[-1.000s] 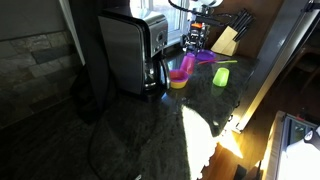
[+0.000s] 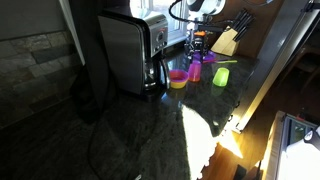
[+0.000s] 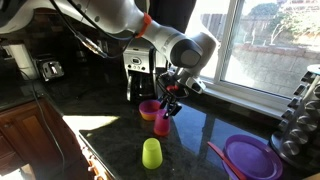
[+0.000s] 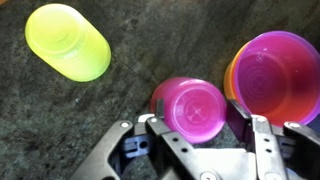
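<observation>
A pink cup (image 4: 194, 110) is between my gripper's fingertips in the wrist view, its bottom facing the camera. My gripper has one finger on either side of the cup, close to its upturned bottom. In the second exterior view the pink cup (image 3: 162, 123) is below the gripper (image 3: 172, 98), at or near the countertop. A yellow-green cup (image 3: 152, 153) stands on the counter nearer that camera. Behind the pink cup is an orange-yellow bowl with a pink inside (image 3: 149, 107).
A purple plate (image 3: 258, 158) with a red utensil (image 3: 228, 160) lies to the right in the second exterior view. The coffee maker (image 2: 137, 52) stands left of the bowl in the first exterior view. Bare dark counter (image 2: 150, 140) stretches along the front.
Over the last second the pink cup has moved right and down in the first exterior view, away from the bowl, with my gripper above it. The bowl and yellow-green cup have stayed put.
</observation>
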